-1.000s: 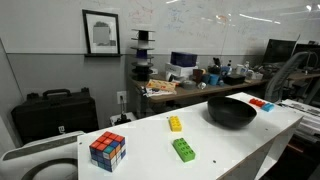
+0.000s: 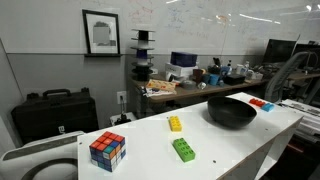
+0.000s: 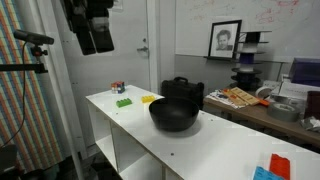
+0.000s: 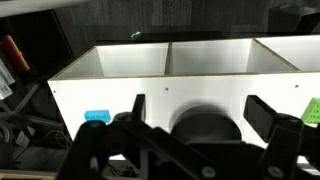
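Observation:
My gripper hangs high over the front of the white table (image 2: 215,148), its two fingers spread wide in the wrist view with nothing between them. A black bowl (image 2: 231,112) sits on the table, partly hidden behind the gripper body in the wrist view. To its left in exterior view 1 lie a yellow block (image 2: 175,124), a green block (image 2: 184,150) and a large Rubik's cube (image 2: 108,150). Beyond the bowl's other side, a blue block (image 3: 266,174) and a red block (image 3: 280,165) lie close together in exterior view 2.
Open white compartments (image 4: 212,58) form the table's front below its top. Behind the table, a wooden bench (image 3: 270,123) carries stacked boxes and tools. A black case (image 2: 54,114) stands at the back left. Bare tabletop lies between the bowl and the red block.

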